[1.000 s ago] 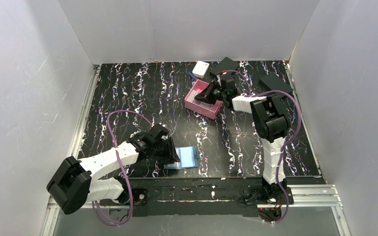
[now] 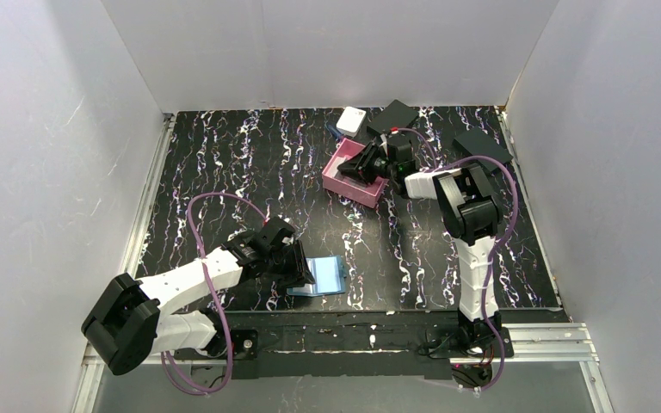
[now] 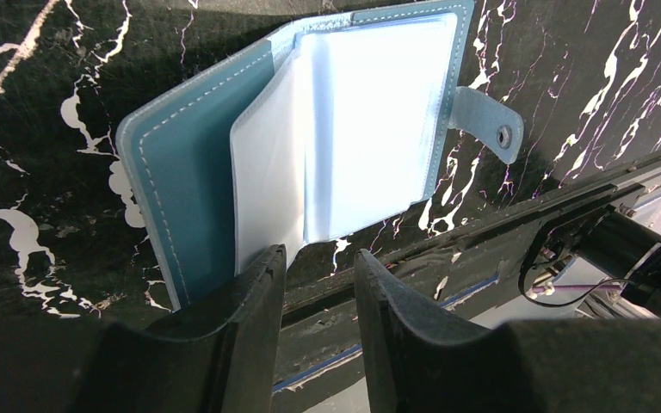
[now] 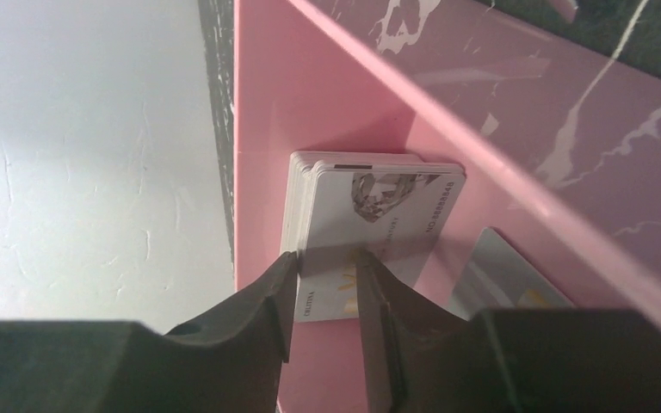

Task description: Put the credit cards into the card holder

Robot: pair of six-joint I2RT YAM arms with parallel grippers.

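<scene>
The light-blue card holder lies open on the table's front part. In the left wrist view, a translucent sleeve stands tilted up from its middle, over the blue cover; white sleeves lie flat beside it. My left gripper is open low over the holder, the raised sleeve's lower end at one finger. Inside the pink box a stack of pale credit cards leans against the wall. My right gripper is open at that stack, one finger by its left edge, the other over the front card's face.
Another card lies apart in the box. Behind the box are a white case and a dark flat pad; a second dark pad lies at the right. The table's left and centre are free.
The right gripper now stands a little lower in the picture than about a second ago. The left arm and holder have stayed still.
</scene>
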